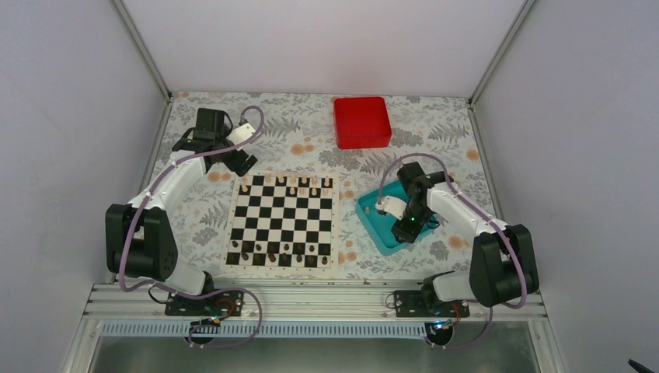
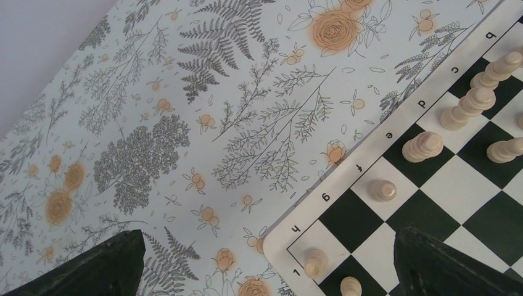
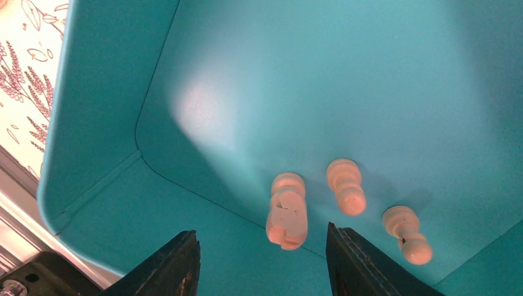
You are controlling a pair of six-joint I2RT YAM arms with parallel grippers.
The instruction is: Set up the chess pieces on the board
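The chessboard (image 1: pixel 227 221) lies flat, with dark pieces along its front rows and light pieces (image 2: pixel 382 190) along its back rows. Over the blue bin (image 1: pixel 381 245) hangs my right gripper, its fingers apart. In the right wrist view a light knight-like piece (image 3: pixel 287 213) appears between and beyond the fingertips, untouched. To its right on the bin floor lie two more light pieces, a nearer one (image 3: pixel 346 187) and a farther one (image 3: pixel 407 235). My left gripper stands open off the board's back left corner, empty.
An empty-looking red bin (image 1: pixel 362 124) stands at the back centre. One more small light piece (image 1: pixel 367 208) rests near the blue bin's left wall. Free tablecloth (image 1: pixel 311 151) lies between the board and the red bin.
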